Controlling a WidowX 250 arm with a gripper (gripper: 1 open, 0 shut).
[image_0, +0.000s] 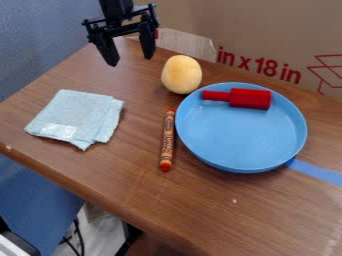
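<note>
My black gripper hangs at the top left, open, above the table and up and left of a yellow potato-like object, with nothing visible between its fingers. A blue plate sits at the right with a red object lying on its upper part. A long orange-brown cylinder with a red end lies upright in view just left of the plate. A folded light-blue cloth lies at the left.
A cardboard box stands at the back. A blue tape strip runs right of the plate. The table's left edge drops away beside the cloth. The front of the table is clear.
</note>
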